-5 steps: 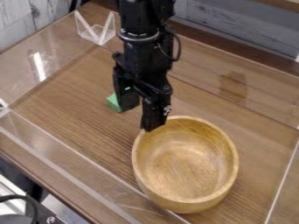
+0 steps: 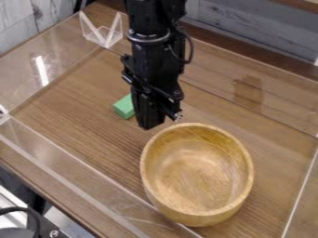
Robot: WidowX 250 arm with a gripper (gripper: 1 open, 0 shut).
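Note:
My black gripper is shut and hangs at the middle of the view, just above and behind the upper left rim of a tan oval bowl; nothing shows between its fingers. A small green block lies on the wooden table just left of the gripper, partly behind the arm. The bowl is empty.
Clear side walls or plastic edges run along the left and right of the table. A black cable lies at the lower left corner. The wood left of the block and at the back right is clear.
The gripper has risen a little from near the bowl's rim over the last second. The bowl and green block have not visibly moved.

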